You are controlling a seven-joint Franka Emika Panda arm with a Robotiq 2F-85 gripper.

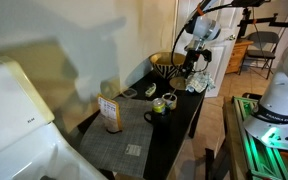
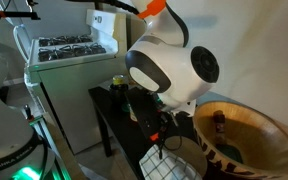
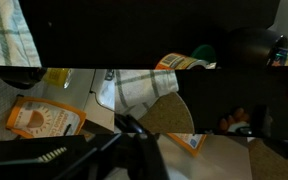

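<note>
My gripper (image 1: 192,62) hangs above the far end of the black table, by the checkered cloth (image 1: 201,82). It stands open; no held object shows. In exterior view 2 the white arm fills the middle, and its dark gripper is partly hidden, above the same cloth (image 2: 171,178). A wooden bowl (image 2: 219,165) sits close beside it. In the wrist view the fingers are dark and hard to make out.
A dark mug (image 1: 158,118), a can (image 1: 170,101) and an orange-and-white package (image 1: 109,112) stand nearer along the table. A white stove (image 2: 74,75) is at the back left in exterior view 2. The grey mat (image 1: 119,150) has bare room.
</note>
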